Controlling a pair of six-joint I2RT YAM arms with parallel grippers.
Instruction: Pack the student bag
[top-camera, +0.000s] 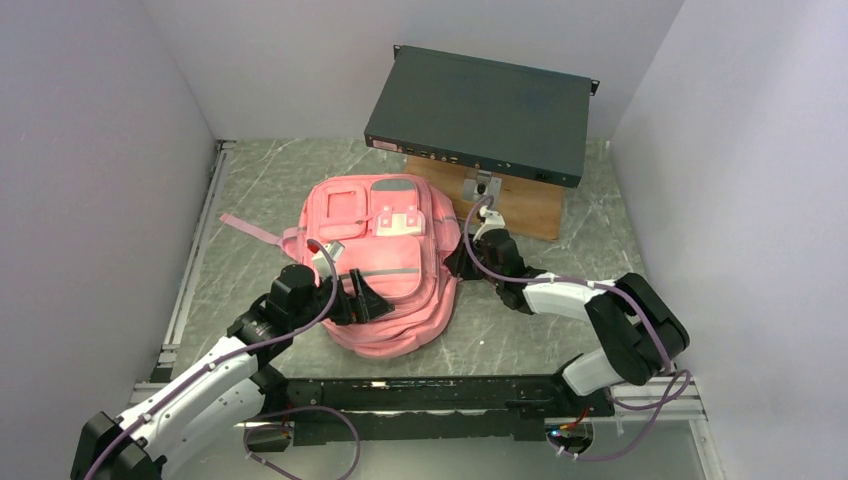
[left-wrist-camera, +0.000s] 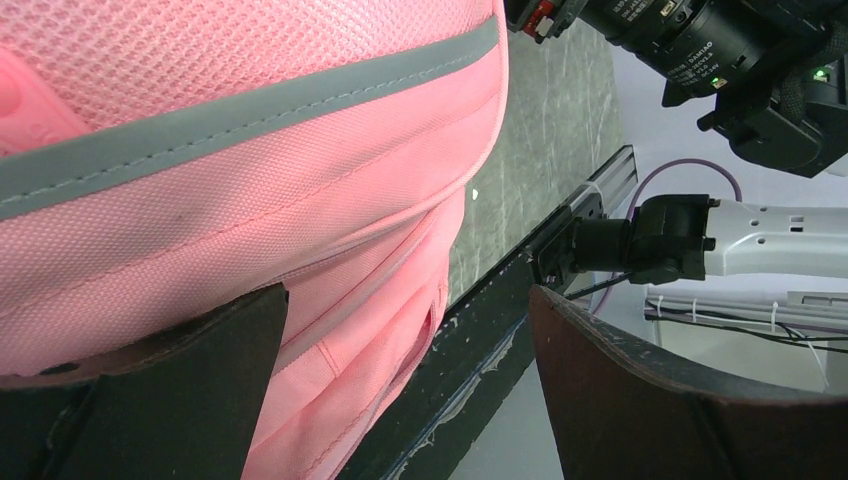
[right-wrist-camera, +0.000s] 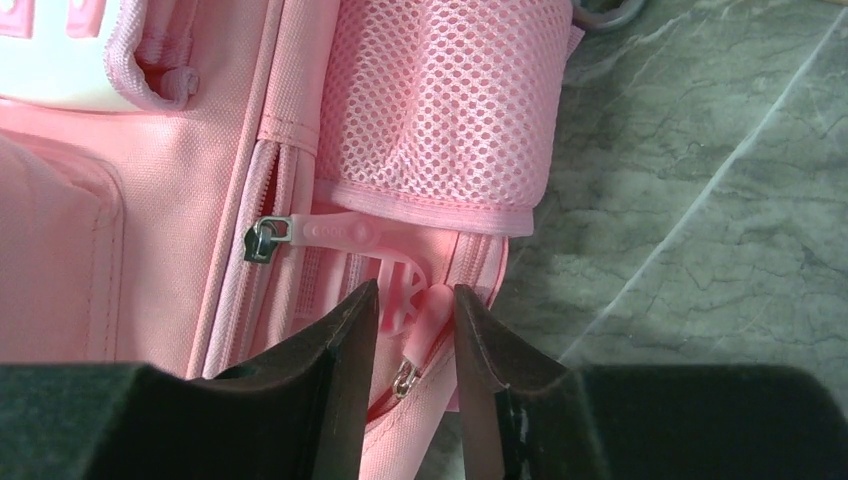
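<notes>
The pink backpack (top-camera: 375, 250) lies flat on the table, front pockets up. At its right side, in the top view, is my right gripper (top-camera: 453, 264). In the right wrist view, that gripper has its fingers parted over the bag's side seam, and a pink zipper pull (right-wrist-camera: 430, 322) sits in the gap, close to the right finger. Another pull (right-wrist-camera: 335, 231) hangs from a zipper farther left. My left gripper stands wide open over the bag's lower front, near its grey strip (left-wrist-camera: 250, 117); no object is held between its fingers.
A dark flat box (top-camera: 480, 115) overhangs a wooden board (top-camera: 530, 205) behind the bag. A pink strap (top-camera: 250, 229) trails left. The grey marble tabletop (top-camera: 510, 345) is bare at front right. A mesh side pocket (right-wrist-camera: 440, 110) lies ahead of the right gripper.
</notes>
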